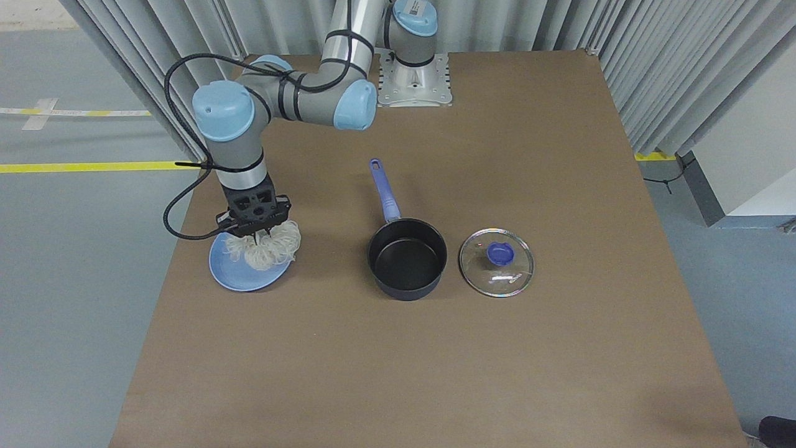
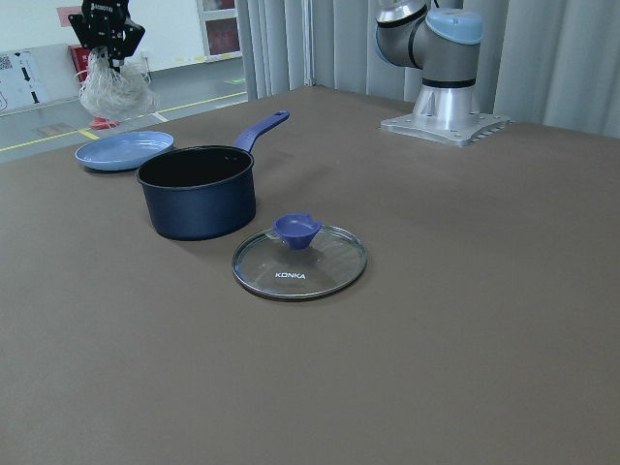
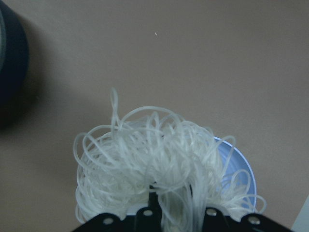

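Note:
My gripper (image 1: 255, 228) is raised above the blue plate (image 1: 235, 272) at the left, shut on a bundle of white noodle-like strands (image 1: 272, 247) that hangs clear of the plate in the left view. In the wrist view the strands (image 3: 145, 159) cover much of the fingers, with the plate (image 3: 236, 164) below. A dark saucepan (image 1: 403, 261) with a purple handle stands right of the plate. Its glass lid (image 1: 496, 272) with a blue knob lies flat to the right of the pan.
The arm reaches over the back left of the table from its base (image 1: 414, 93) at the back. The table (image 1: 425, 366) is bare at the front and on the right. Curtains and a wall border the back and right.

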